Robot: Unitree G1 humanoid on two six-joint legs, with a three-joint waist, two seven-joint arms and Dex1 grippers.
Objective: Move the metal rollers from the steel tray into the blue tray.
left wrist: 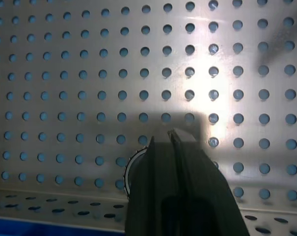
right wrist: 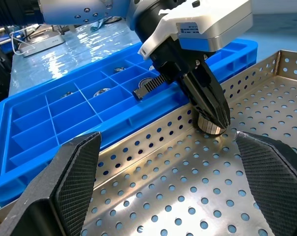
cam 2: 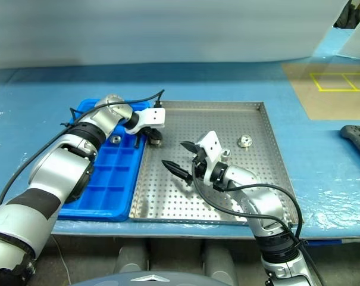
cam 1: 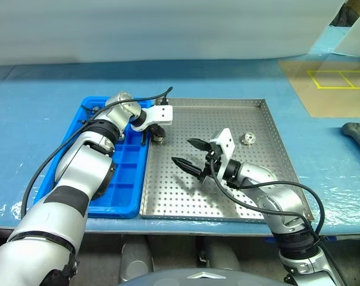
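Observation:
My left gripper is shut with nothing between its fingers, low over the left edge of the steel tray [cam 1: 180, 205]. A metal roller [left wrist: 132, 169] stands on the tray floor right beside those fingers, partly hidden by them in the left wrist view. In the right wrist view that roller [right wrist: 207, 127] shows behind the fingertips, near the tray wall. Another roller [cam 1: 248, 138] lies in the right half of the steel tray. My right gripper [cam 1: 184, 152] stands open and empty above the middle of that tray. Several rollers, including one [right wrist: 101, 92], sit in the blue tray's compartments.
The blue tray [cam 1: 115, 211] adjoins the steel tray on the left, with my left arm crossing over it. Its front compartments look empty. Bare perforated floor fills the front of the steel tray. A grey device [cam 1: 358, 136] lies far right on the table.

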